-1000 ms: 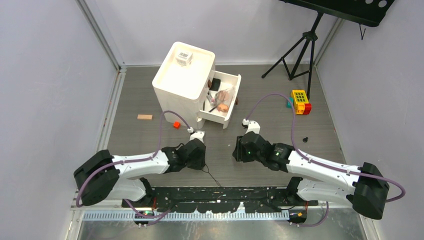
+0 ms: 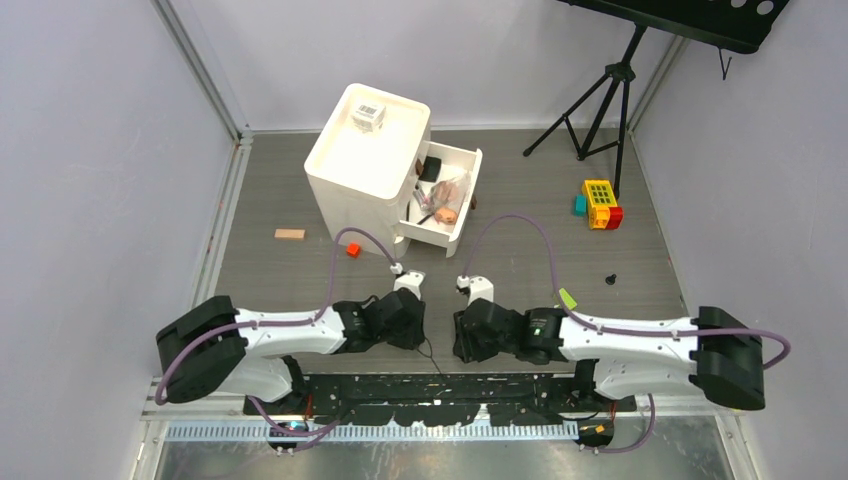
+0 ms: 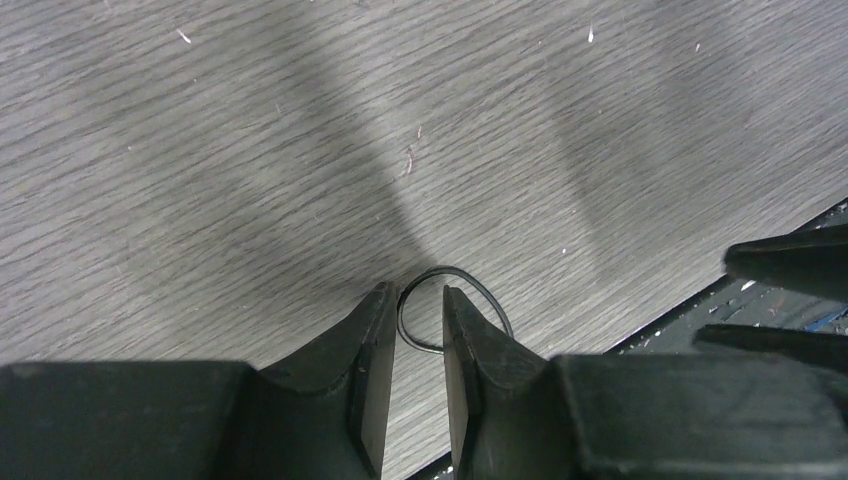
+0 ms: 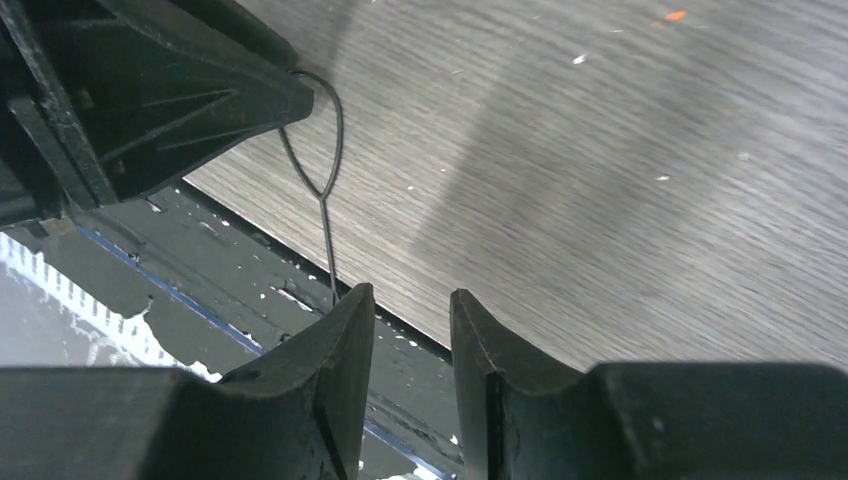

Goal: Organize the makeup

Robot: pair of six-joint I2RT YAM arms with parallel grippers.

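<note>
A thin dark wire loop point(image 3: 478, 283) lies on the table under my left gripper, whose fingers are parted a little around its near side. In the right wrist view the wire point(image 4: 325, 230) runs toward the front edge, and my right gripper is open beside it, nothing visible between its fingers. The white organizer point(image 2: 355, 165) has its drawer point(image 2: 440, 232) pulled out, holding a black item point(image 2: 431, 170) and assorted small things, some in a clear bag point(image 2: 450, 190).
An orange block point(image 2: 353, 250) and wooden plank point(image 2: 290, 234) lie left. A toy block set point(image 2: 600, 205), small black object point(image 2: 610, 279) and black stand point(image 2: 620, 70) are at right. The centre before the drawer is clear.
My right gripper has moved down and left toward the wire and my left gripper. The left gripper moved slightly right and toward the front since a second ago.
</note>
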